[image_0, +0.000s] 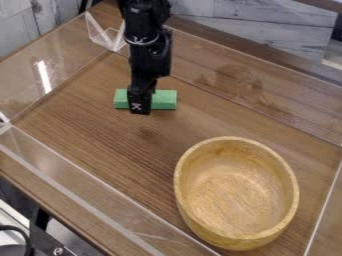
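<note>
My black gripper (140, 103) points down from the top of the view onto a green block (163, 99), its fingertips at the block and hiding part of it. Whether the fingers are closed on the block cannot be made out. A round pale-yellow bowl (237, 192) sits empty at the lower right.
The wooden table (94, 150) has clear room left of the bowl and to the right of the block. A pale marbled wall runs along the back, and a dark cable lies at the bottom left corner.
</note>
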